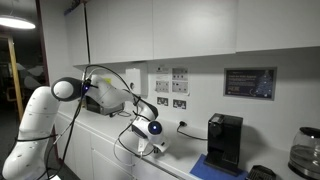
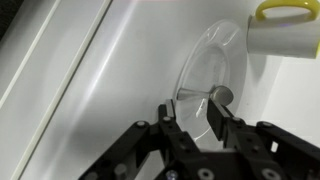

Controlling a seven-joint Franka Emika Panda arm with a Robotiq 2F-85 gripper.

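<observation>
In the wrist view, a clear oval lid or dish (image 2: 232, 62) lies on the pale counter. A small metal piece (image 2: 222, 95), with a thin stem and a rounded end, shows on it; I cannot tell whether it is a knob or a separate utensil. My gripper is open, its two dark fingers reaching over the near part of the clear piece, with the metal piece just beyond the fingertips. No object is visibly held. In the exterior view the gripper (image 1: 148, 152) is low over the counter, and the clear piece is too small to make out.
A white mug with a yellow handle (image 2: 285, 12) is close beside the clear piece. Farther right along the counter (image 1: 187, 150) stand a black coffee machine (image 1: 224, 140) on a blue mat (image 1: 217, 169) and a glass carafe (image 1: 305, 153). Wall cupboards hang above.
</observation>
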